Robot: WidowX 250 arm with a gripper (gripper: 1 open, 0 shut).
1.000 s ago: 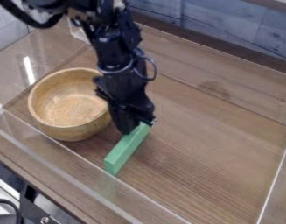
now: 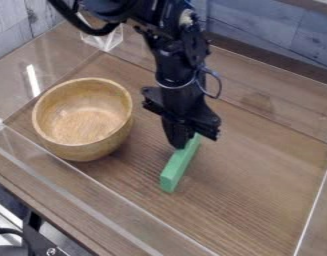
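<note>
A long green block (image 2: 178, 170) lies on the wooden table (image 2: 246, 200), right of centre and pointing toward the lower front. My gripper (image 2: 179, 134) is down at the upper end of the block, shut; whether it touches the block or has anything between its fingers is hard to make out. A round wooden bowl (image 2: 80, 118) sits to the left of the gripper and block.
Free table space lies to the right and in front of the block. A blue-grey wall (image 2: 279, 35) runs along the back. A dark cable (image 2: 12, 240) is at the lower left.
The gripper has moved right, away from the bowl. The green block has shifted right and up in the view with it, its upper end nearer the table's middle.
</note>
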